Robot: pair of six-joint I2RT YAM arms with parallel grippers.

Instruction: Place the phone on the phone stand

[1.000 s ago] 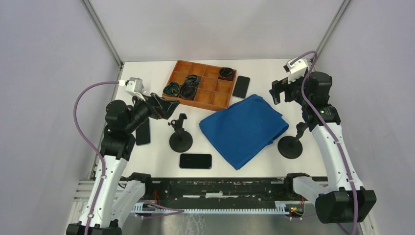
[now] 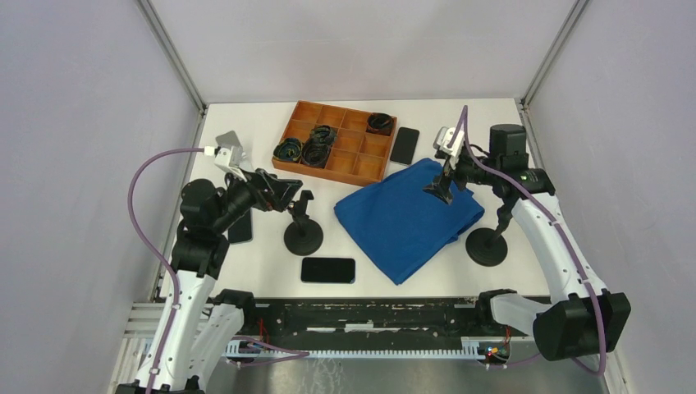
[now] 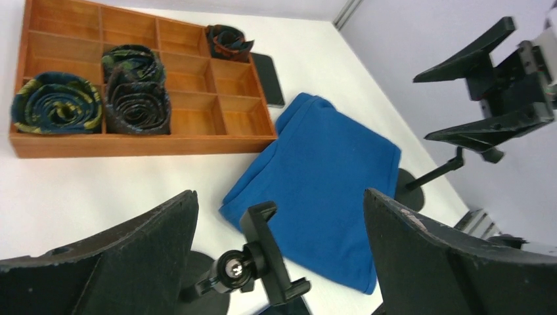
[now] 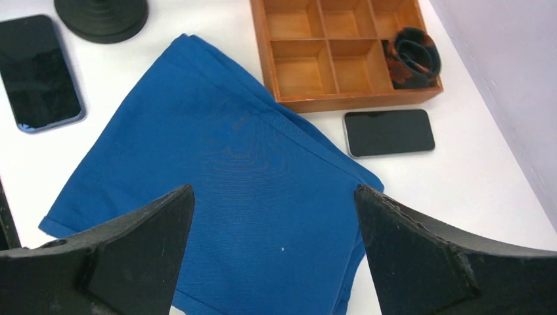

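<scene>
A black phone stand [image 2: 304, 234] stands left of centre; my left gripper [image 2: 283, 187] is open just above it, with the stand's cradle [image 3: 276, 262] between and below the fingers in the left wrist view. Another stand [image 2: 486, 246] is at the right. My right gripper [image 2: 443, 185] hangs open over the blue cloth [image 2: 402, 222], empty. Phones lie flat: one at the front [image 2: 327, 270], one at the back [image 2: 404, 145], also seen in the right wrist view [image 4: 389, 133], and one partly hidden at the left [image 2: 240, 228].
A wooden compartment tray [image 2: 357, 168] with several rolled dark items sits at the back. The table [image 2: 369, 287] is bare around the front phone. White walls border the back and sides.
My right gripper has moved left and forward, down over the blue cloth. My left arm has shifted only slightly.
</scene>
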